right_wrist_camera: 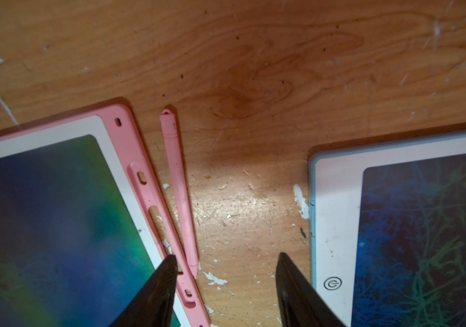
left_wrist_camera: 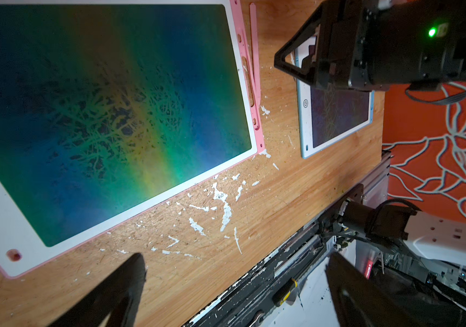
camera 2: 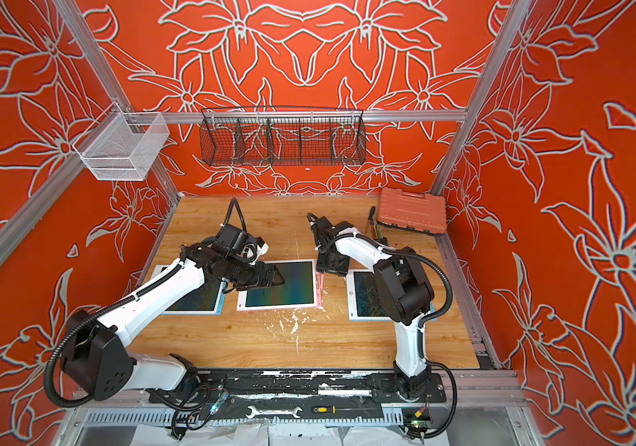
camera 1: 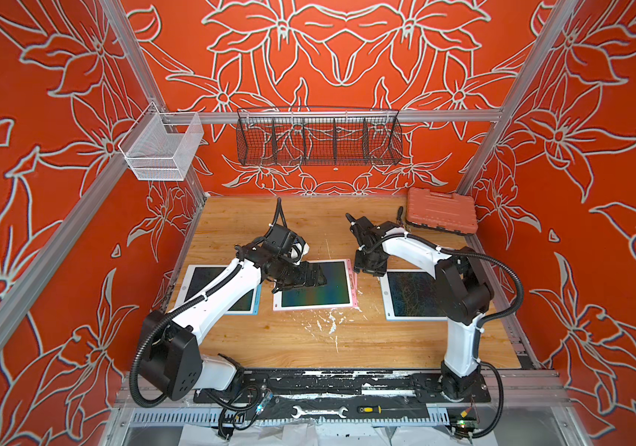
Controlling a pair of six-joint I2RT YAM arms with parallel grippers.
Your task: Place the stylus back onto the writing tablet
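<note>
The pink stylus lies on the wood just right of the pink-edged tablet, its lower end against or over the tablet's slotted side strip; the left wrist view shows the same stylus [left_wrist_camera: 254, 49]. My right gripper is above the gap between two tablets, fingers apart and nothing between them. The stylus's lower tip is close to its left finger [right_wrist_camera: 159, 294]. My left gripper hangs over the pink-edged tablet [camera 1: 314, 286], its fingers spread wide and empty.
A blue-edged tablet [right_wrist_camera: 331, 218] lies to the right, under my right arm. Another blue-edged tablet [camera 1: 221, 286] is at the left. A red case [camera 1: 440, 211] stands at the back right. Bare wood [camera 1: 310, 215] stretches behind the tablets.
</note>
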